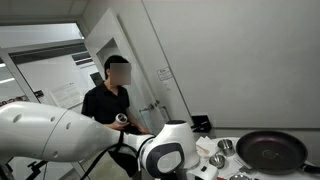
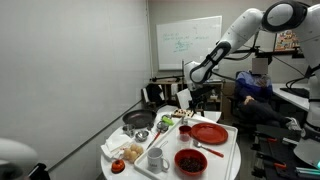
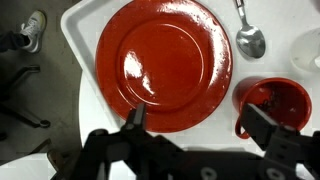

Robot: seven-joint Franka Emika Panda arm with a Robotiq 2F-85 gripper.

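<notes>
Below my gripper, in the wrist view, lies a round red plate point(image 3: 165, 58) on a white tray point(image 3: 85, 55). The fingers are open and wide apart, with nothing between them. A red mug point(image 3: 275, 98) stands at the right, beside the right finger point(image 3: 262, 130). Above the mug lies a metal spoon point(image 3: 249, 38). In exterior view 2 my gripper point(image 2: 197, 104) hangs over the far end of the table, above the red plate point(image 2: 209, 132) and the red mug point(image 2: 185, 132). Exterior view 1 hides the fingers behind the arm.
A dark pan point(image 1: 271, 150) and metal cups point(image 1: 226, 147) stand along the wall side. Nearer in exterior view 2 are a red bowl point(image 2: 188, 161) with dark contents and a white mug point(image 2: 156, 158). A person point(image 1: 110, 100) stands behind the arm.
</notes>
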